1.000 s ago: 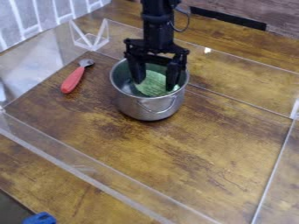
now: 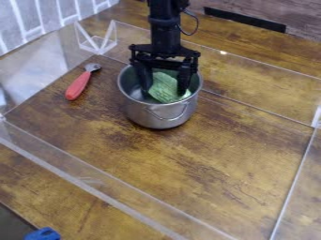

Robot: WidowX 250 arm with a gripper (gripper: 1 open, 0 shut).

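The black gripper (image 2: 164, 66) reaches down from the top into a steel pot (image 2: 150, 111), its fingers over a green object (image 2: 164, 93) inside. Whether the fingers touch or hold the green object cannot be told.
A red-handled utensil (image 2: 78, 82) lies left of the pot on the wooden table (image 2: 226, 159). A clear plastic piece stands at the upper left, and a blue object (image 2: 41, 233) is at the bottom left corner. The table right of and before the pot is clear.
The gripper has shifted a little to the left over the pot, and its fingers sit differently over the green object. The pot looks about where it was.
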